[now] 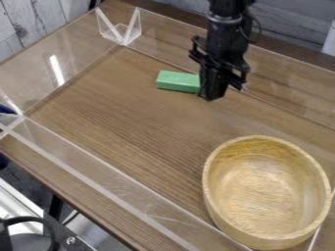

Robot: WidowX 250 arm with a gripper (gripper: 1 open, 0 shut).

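My black gripper (213,90) is at the upper middle of the camera view, low over the wooden table, beside the right end of a green block (178,80). It is shut, with nothing visible between its fingers; whether it touches the block is unclear. A large cream bowl (265,229) sits at the lower right, well away from the gripper.
A clear plastic piece (119,29) stands at the upper left. Clear plastic edging runs along the table's left side, with dark hardware (26,237) at the bottom left. The middle and left of the table (105,118) are bare.
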